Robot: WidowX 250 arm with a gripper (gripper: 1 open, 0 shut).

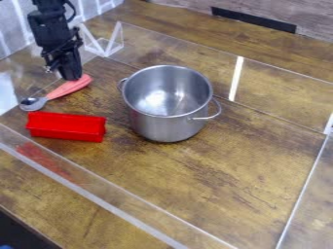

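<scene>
My gripper point(68, 70) is at the upper left, shut, over a spoon or spatula with a pink end point(69, 88) and a metal end point(33, 103); whether it touches it is hard to tell. A red box point(65, 126) lies below it. A large steel pot point(169, 124) with two side handles stands to the right.
The wooden table point(235, 195) is clear at the right and bottom. A white bracket-like shape is behind the gripper at the top left, and thin pale lines cross the surface.
</scene>
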